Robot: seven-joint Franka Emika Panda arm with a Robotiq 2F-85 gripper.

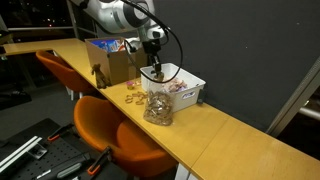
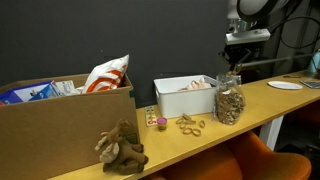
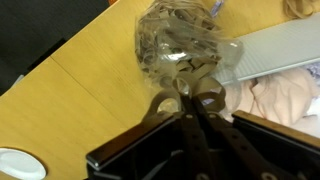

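My gripper is shut, its narrow fingertips on a thin brown looped piece (image 3: 160,100) whose loops stick out on both sides. In exterior view 2 this brown piece (image 2: 235,70) hangs just above a clear container (image 2: 229,104) full of brown pieces. The wrist view shows the clear container (image 3: 162,40) beyond the fingertips, apart from the table's far edge. Several similar tan loops (image 2: 190,130) lie loose on the table to its left.
A white bin (image 2: 182,98) with soft items stands behind the container. Left of it are a large cardboard box (image 2: 60,130), a small pink-lidded jar (image 2: 162,124) and a brown plush toy (image 2: 121,150). The table's right part (image 1: 235,150) is clear in exterior view 1.
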